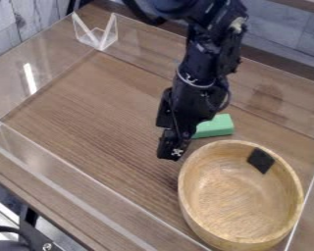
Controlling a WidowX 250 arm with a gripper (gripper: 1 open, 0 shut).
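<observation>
My black gripper (176, 127) hangs low over the wooden table near its middle, fingers pointing down, just left of a green block (214, 125) that is partly hidden behind it. It looks open, though the dark fingers are hard to separate. A round pale wooden bowl (235, 218) stands at the front right, below the gripper, with a dark rectangular patch (261, 160) on its upper right rim.
The table (87, 127) is mostly clear across its left half. A clear V-shaped plastic piece (97, 34) sits at the back left corner. A wall runs along the back, and cables show at the bottom left.
</observation>
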